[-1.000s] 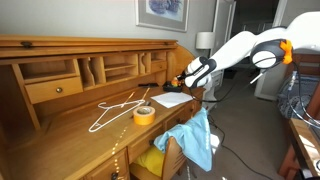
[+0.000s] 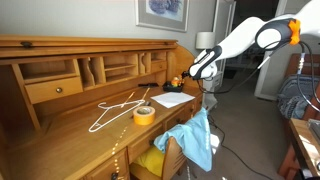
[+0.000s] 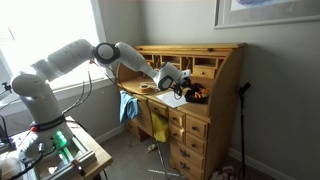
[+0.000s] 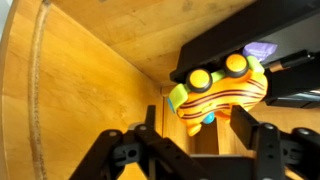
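Observation:
An orange striped toy (image 4: pixel 222 95) with two round dark-and-orange eyes shows in the wrist view, at the edge of a black container (image 4: pixel 235 45). My gripper has its fingers spread apart, with the toy beyond and between the tips; no firm hold on it shows. From exterior view 1, the gripper (image 2: pixel 188 77) is at the desk's far right end, close beside the black container (image 2: pixel 174 86). The toy is too small to make out clearly there.
A white sheet (image 2: pixel 172 99) lies on the desk near the container. Farther left are an orange tape roll (image 2: pixel 144 115) and a white hanger (image 2: pixel 115 113). A blue cloth (image 2: pixel 192 138) hangs over the back of a wooden chair. Cubbyholes (image 2: pixel 105 72) line the desk's back.
The gripper has shifted slightly to the right, away from the container, in exterior view 1. Desk items look unmoved.

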